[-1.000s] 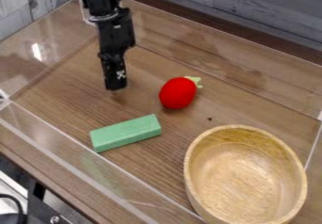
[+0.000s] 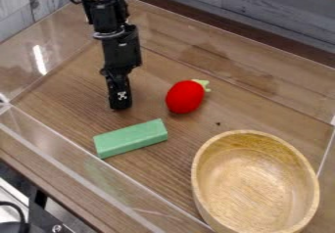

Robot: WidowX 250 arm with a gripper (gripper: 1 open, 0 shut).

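My black gripper (image 2: pixel 118 95) points down at the bare wooden tabletop, low and left of a red tomato-like object (image 2: pixel 186 96) with a pale green end. I cannot tell how far open its fingers are; nothing distinct shows between them. A green block (image 2: pixel 131 136) lies in front of it.
A large tan bowl (image 2: pixel 254 151) sits at the front right. The wooden table (image 2: pixel 249 61) is clear at the back and right of the red object. A dark cable shows at the lower left corner.
My arm has moved slightly downward over the past second. The objects on the table have not visibly moved.
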